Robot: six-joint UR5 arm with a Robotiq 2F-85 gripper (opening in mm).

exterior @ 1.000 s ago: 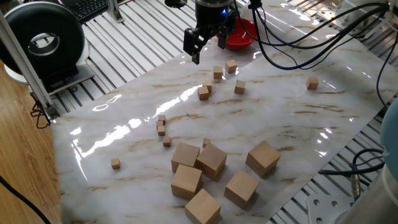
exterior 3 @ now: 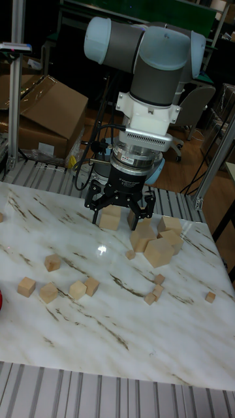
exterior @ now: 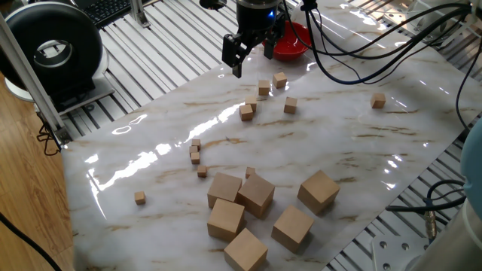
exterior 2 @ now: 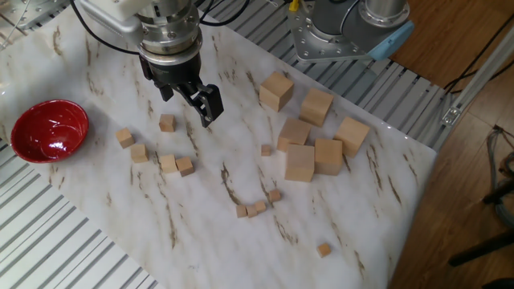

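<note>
High above the marble-patterned table [exterior 2: 104,201] hangs my gripper [exterior: 253,64], its two fingers spread wide with only air between them; the third exterior view shows the gap most clearly at the gripper [exterior 3: 121,217]. Large wooden cubes [exterior 2: 299,163] stand grouped towards one end of the table. Several medium cubes [exterior: 290,105] sit nearer the red bowl [exterior 2: 50,132], which shows empty in the second exterior view. Several tiny cubes [exterior 2: 251,211] lie in a short row, with one lone tiny cube [exterior 2: 324,250] farther off.
Slatted metal platform [exterior: 173,38] borders the table. Black cables [exterior: 361,79] loop over its far side in the first exterior view. The arm's base [exterior 2: 329,24] stands at the table's edge. Bare tabletop lies between the medium cubes and the large ones.
</note>
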